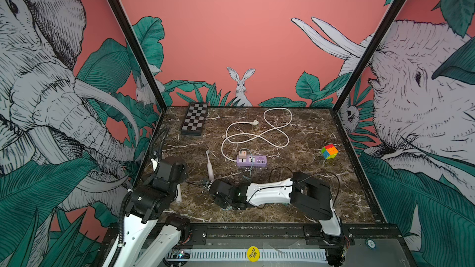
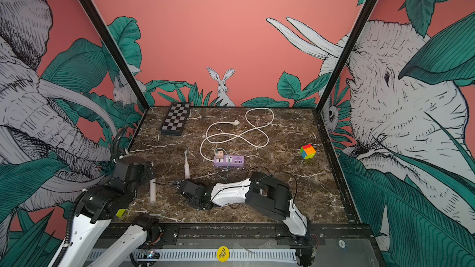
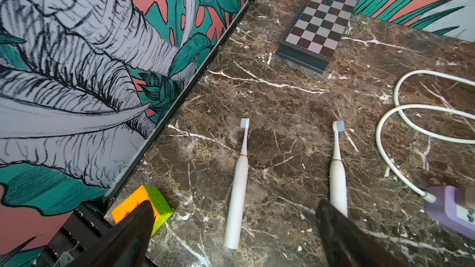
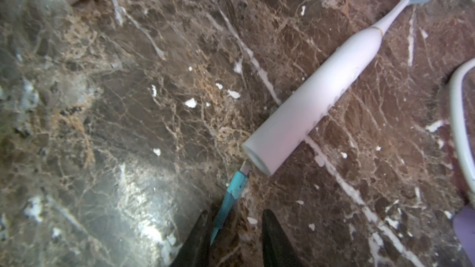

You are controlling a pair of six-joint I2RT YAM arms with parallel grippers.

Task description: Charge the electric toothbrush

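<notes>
Two white electric toothbrushes lie on the marble top, the left one [image 3: 236, 202] near a yellow cube, the right one [image 4: 311, 99] beside the purple power strip [image 1: 251, 160]. A teal cable plug [image 4: 235, 188] lies just off the base of the right toothbrush. My right gripper is low over that cable, its dark fingers apart, one alongside the teal cable; whether they touch it is unclear. My left gripper hangs open above the left toothbrush, with nothing held.
A checkered box [image 1: 194, 118] sits at the back left, a colored cube [image 1: 329, 151] at the right, another [image 3: 141, 205] at the left edge. A white cord [image 3: 403, 118] loops across the back middle.
</notes>
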